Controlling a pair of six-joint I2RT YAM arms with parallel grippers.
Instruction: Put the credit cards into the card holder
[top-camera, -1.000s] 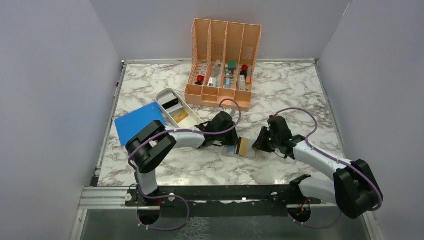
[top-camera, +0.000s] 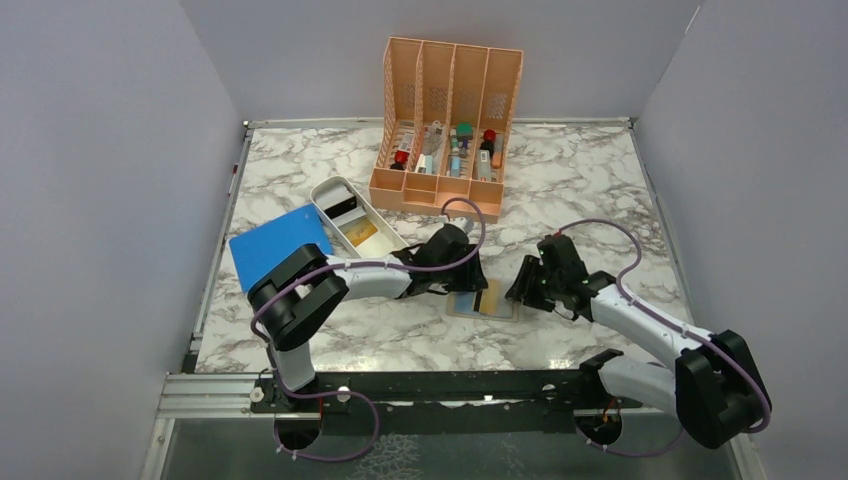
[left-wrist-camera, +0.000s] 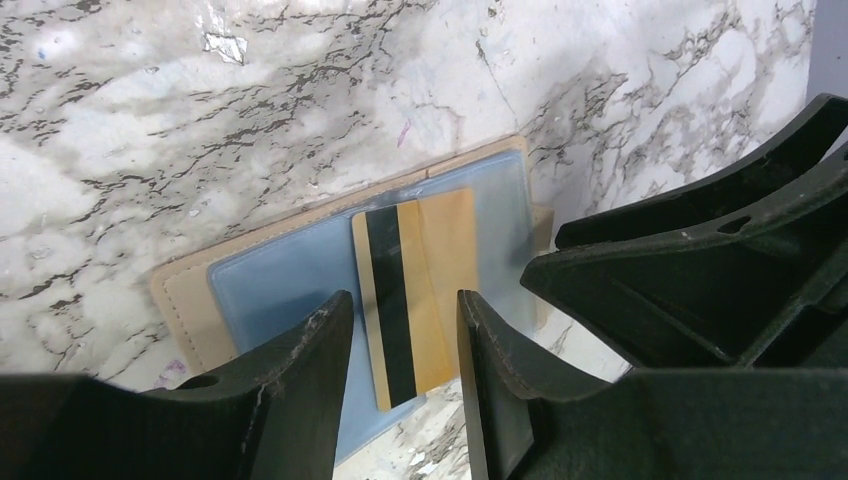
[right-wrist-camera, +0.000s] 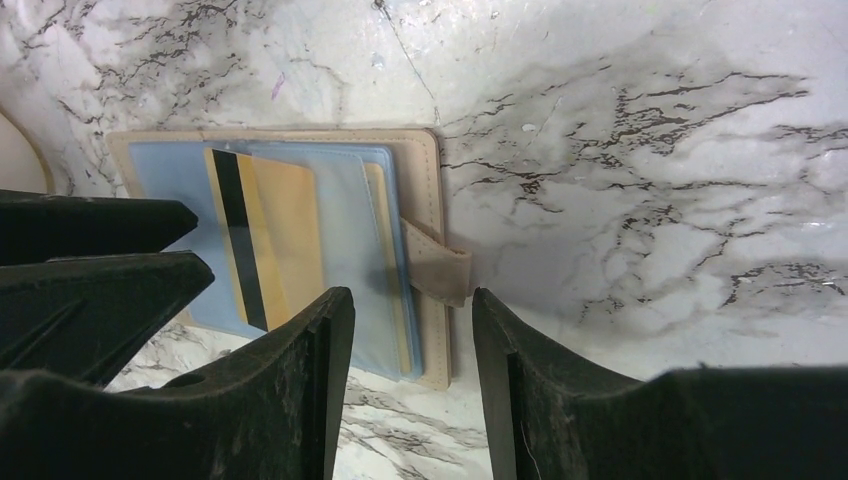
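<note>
The card holder (left-wrist-camera: 275, 290), with blue sleeves on a beige backing, lies flat at the front middle of the table. A gold card with a black stripe (left-wrist-camera: 392, 300) lies at its middle; whether all of it is inside a sleeve I cannot tell. Over this card my left gripper stands part open, nothing held between its fingers. My right gripper is also part open, its tips on either side of the holder's right edge, where a beige tab (right-wrist-camera: 438, 265) sticks out. No grip on the tab shows.
A white tray (top-camera: 395, 235) with more cards stands left of the holder, beside a blue sheet (top-camera: 275, 242). A peach organizer (top-camera: 440, 205) with small items stands at the back. Both grippers are close together over the holder. The table's right side is clear.
My left gripper has shifted slightly right over the holder. The holder's right side and the card sit a little farther right. The right arm has moved only slightly.
</note>
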